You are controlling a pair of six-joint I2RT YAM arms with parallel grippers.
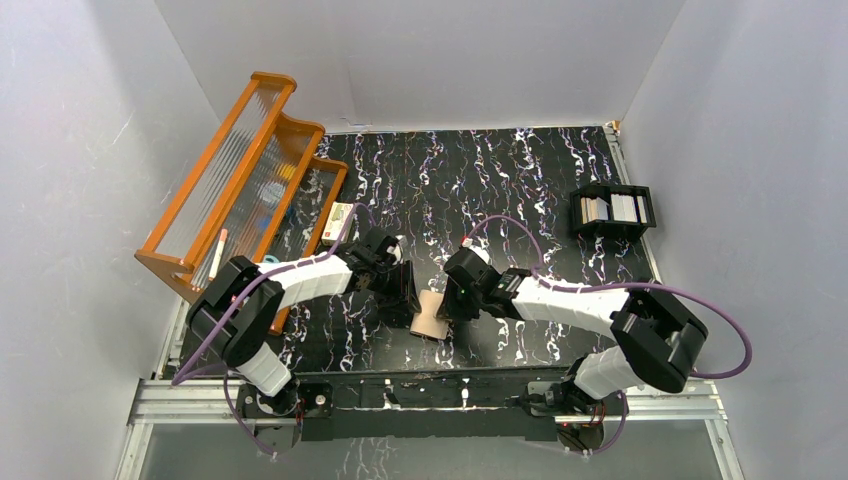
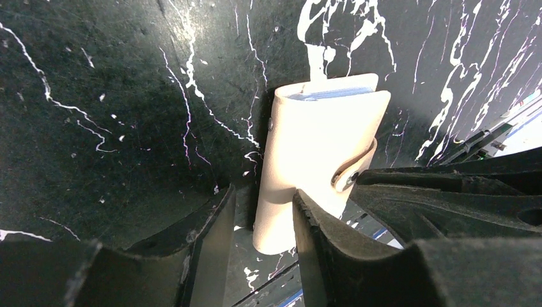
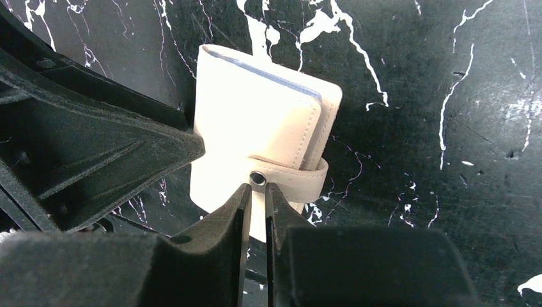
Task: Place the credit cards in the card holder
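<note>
The pale pink leather card holder (image 1: 428, 316) lies on the black marble table at the front centre, with a snap strap (image 3: 294, 182) across it and a blue-edged sleeve inside. My left gripper is part open beside the holder's near end, its fingers apart. My right gripper is shut at the strap's snap, its fingertips pressed close on it; what lies between them is hard to make out.
A black box (image 1: 612, 230) with cards stands at the back right. A wooden shelf unit (image 1: 190, 260) fills the left side, with a small box (image 1: 338, 215) beside it. The back middle of the table is clear.
</note>
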